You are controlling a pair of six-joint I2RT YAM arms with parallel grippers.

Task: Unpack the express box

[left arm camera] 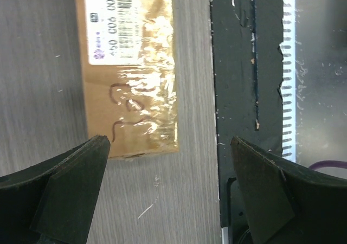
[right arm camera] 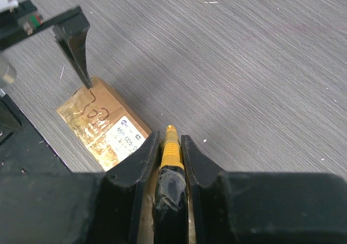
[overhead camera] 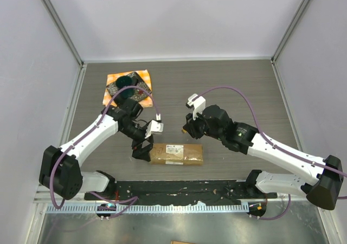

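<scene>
A brown cardboard box [overhead camera: 191, 154], covered in shiny tape and bearing a white label [left arm camera: 113, 24], lies flat near the table's front edge. At the box's left end my left gripper [overhead camera: 142, 150] stands open; in the left wrist view its fingers [left arm camera: 76, 192] are wide apart with the box end beyond them. My right gripper is shut on a cutter with a yellow tip [right arm camera: 172, 146] and a dark body [right arm camera: 171, 195]. That tool is held above the table, behind the box's right part and apart from it in the top view.
An orange checked cloth [overhead camera: 112, 80] with a dark patterned tray [overhead camera: 142, 85] and a dark green round item [overhead camera: 124, 83] lies at the back left. The table's right and back middle are clear. A black strip [overhead camera: 179, 188] borders the front.
</scene>
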